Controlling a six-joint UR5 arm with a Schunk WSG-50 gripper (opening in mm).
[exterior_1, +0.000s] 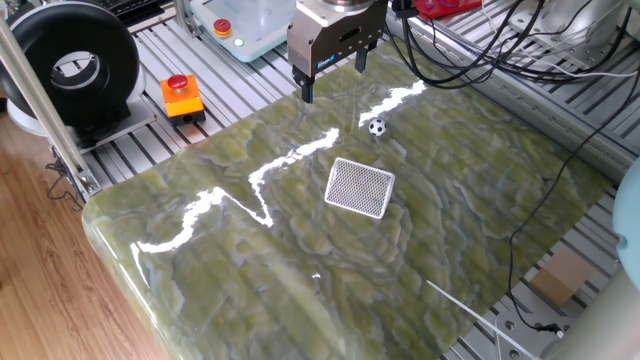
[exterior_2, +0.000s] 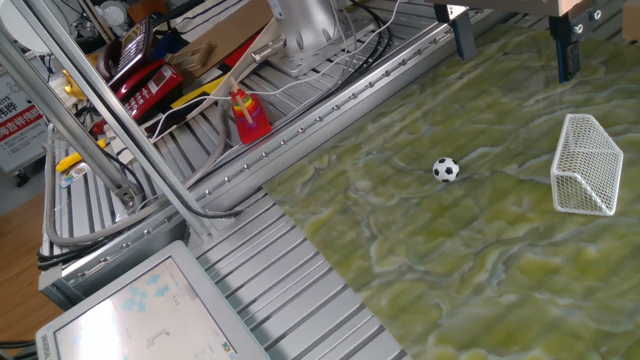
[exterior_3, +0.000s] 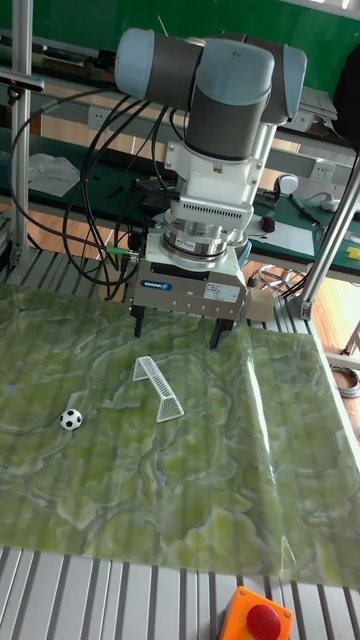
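Note:
A small black-and-white soccer ball (exterior_1: 377, 127) rests on the green marbled mat (exterior_1: 250, 290). Close by stands a white mesh goal (exterior_1: 360, 188), also on the mat. In exterior view 2 the ball (exterior_2: 446, 169) lies left of the goal (exterior_2: 587, 165), with bare mat between them. My gripper (exterior_1: 334, 78) hangs above the mat with its two dark fingers wide apart, open and with nothing between them. From exterior view 3, the gripper (exterior_3: 176, 329) is seen behind the goal (exterior_3: 159, 388), while the ball (exterior_3: 70, 419) sits off to the left, clear of both fingers.
An orange emergency-stop box (exterior_1: 182, 98) stands beyond the mat's edge, near a large black ring-shaped object (exterior_1: 70, 68). Black cables (exterior_1: 460, 65) hang beside the arm. A tablet-like screen (exterior_2: 150, 315) lies on the slatted metal table. Most of the mat is clear.

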